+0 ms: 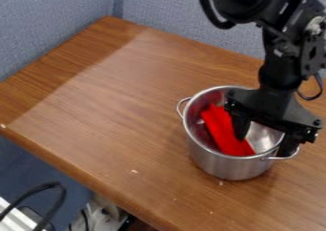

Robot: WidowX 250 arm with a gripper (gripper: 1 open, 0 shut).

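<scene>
A steel pot (pixel 216 161) with two side handles stands on the wooden table toward the right. Inside it lies a red elongated object (pixel 226 133), resting tilted against the bottom and wall. My black gripper (pixel 268 130) reaches down over the pot's right half, open, its lower parts partly inside the pot and partly hiding the rim. I cannot see clearly whether it touches the red object.
The wooden table (pixel 102 111) is clear on the left and behind the pot. Grey padded walls border the back and left. Black cables (pixel 38 192) and other gear lie off the table's front-left edge.
</scene>
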